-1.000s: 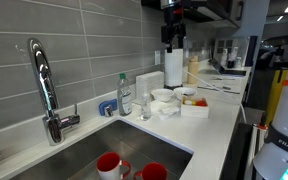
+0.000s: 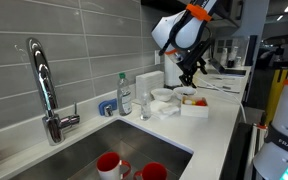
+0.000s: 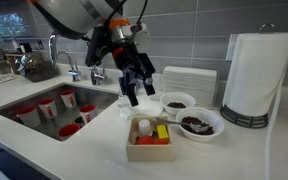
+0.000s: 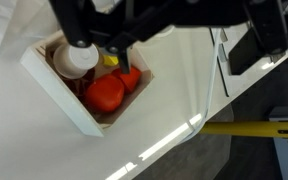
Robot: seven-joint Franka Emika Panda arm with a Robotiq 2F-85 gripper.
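Observation:
A small wooden box [image 3: 150, 153] on the counter holds two red round items [image 4: 106, 94], a white cup-like item [image 4: 76, 61] and a yellow piece [image 3: 163, 131]. My gripper [image 3: 141, 95] hangs above this box, pointing down, its fingers apart and nothing visible between them. Looking down in the wrist view, the gripper lies over the far part of the box and hides some of what is inside. In exterior view 1 the box [image 2: 194, 109] stands below and close to the gripper [image 2: 190, 80].
Behind the box are white bowls with dark contents [image 3: 199, 125]. A paper towel roll [image 3: 254, 75] stands at the back right. The sink [image 2: 79, 160] holds several red mugs [image 2: 110, 166]. A clear bottle [image 2: 124, 95] stands by the wall. The front counter is bare.
The arm has come down from high up, and the gripper is now much lower, close over the box. The objects on the counter and in the sink look unmoved.

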